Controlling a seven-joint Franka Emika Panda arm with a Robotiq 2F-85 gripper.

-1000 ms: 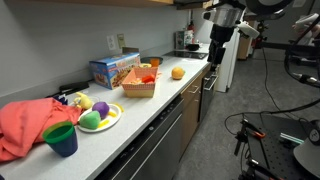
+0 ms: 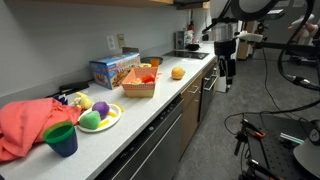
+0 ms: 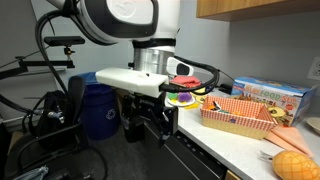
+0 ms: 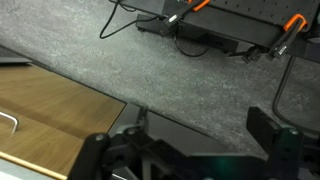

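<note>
My gripper points down over the bare floor, in front of the counter, with its dark fingers apart and grey floor showing between them. In exterior view 1 the gripper (image 2: 226, 84) hangs at the right, off the counter's front edge. On the counter (image 2: 135, 118), an orange basket (image 2: 139, 88) holds something red. A white plate (image 2: 99, 122) carries several toy fruits and vegetables, including a purple one. The green cup (image 2: 61, 138) stands nearest the camera, and a round orange fruit or pumpkin (image 2: 178, 72) sits farther along.
A red cloth (image 2: 28, 128) lies heaped at the counter's near end. Behind the basket stands a blue box (image 2: 115, 68). A stove (image 2: 193, 45) is at the far end. Cables and a black robot base (image 2: 285, 150) occupy the floor side.
The arm's wrist has turned and the gripper has come lower, now showing its fingers pointing down beside the counter. Objects on the counter have not moved.
</note>
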